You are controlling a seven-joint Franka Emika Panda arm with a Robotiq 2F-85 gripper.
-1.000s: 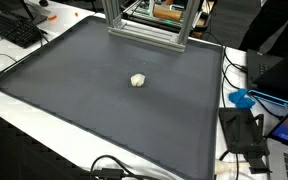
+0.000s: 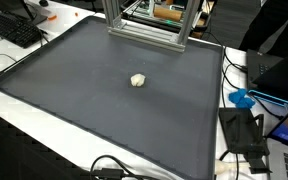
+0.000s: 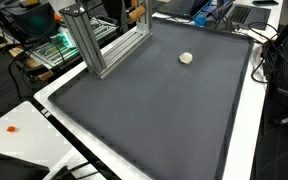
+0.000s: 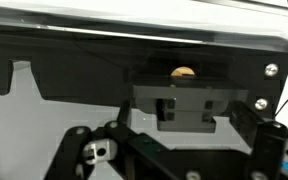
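In the wrist view my gripper stands part open, its dark fingers (image 4: 246, 118) apart. Between and beyond them shows a dark grey block (image 4: 189, 98) on a black bar (image 4: 89, 75) with screws at its right end. An orange-tan round piece (image 4: 183, 72) peeks out above the block. No contact between fingers and block can be made out. A small cream-coloured lump (image 2: 137, 79) lies alone on the dark grey mat (image 2: 104, 110); exterior view 2 shows the same lump (image 3: 185, 58) near the far end.
A pale metal frame (image 2: 149, 38) stands at the mat's far edge, with a brownish cylinder (image 2: 167, 12) behind it. A keyboard (image 2: 12, 28) is at the left. Blue cloth (image 2: 241, 98), a black item (image 2: 242, 132) and a laptop (image 2: 284, 130) line the right. Most of the mat is clear.
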